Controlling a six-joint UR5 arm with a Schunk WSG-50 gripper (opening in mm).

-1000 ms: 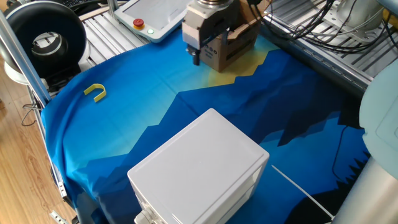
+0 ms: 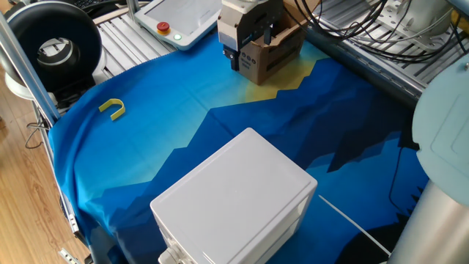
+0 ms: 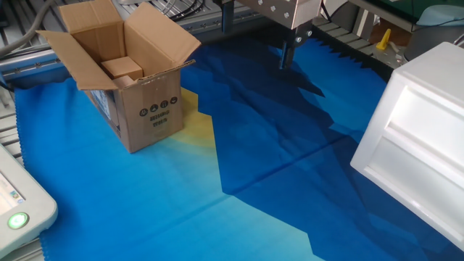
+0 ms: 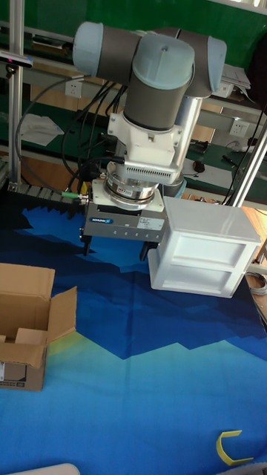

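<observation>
My gripper [image 4: 114, 248] hangs over the blue cloth with its two fingers wide apart and nothing between them. It stands between the open cardboard box and the white drawer unit [image 4: 207, 246]. In the second exterior view the gripper [image 3: 254, 50] is clear of the cardboard box [image 3: 156, 116], whose flaps are spread and which has a smaller brown carton [image 3: 122, 68] inside. From the first exterior view, the gripper [image 2: 253, 54] overlaps the box [image 2: 282, 59] and hides part of it. A yellow curved strip [image 2: 114, 110] lies alone on the cloth.
The white drawer unit [image 2: 234, 198] takes up the near part of the cloth. A tablet with a red button [image 2: 163, 28] rests at the back edge. Cables [image 2: 359, 29] run behind the box. Open cloth [image 2: 168, 110] lies around the yellow strip.
My gripper has turned, bringing its second finger into view, and has shifted a little beside the box. The pale blue arm joint has moved left at the right edge. Objects have stayed put.
</observation>
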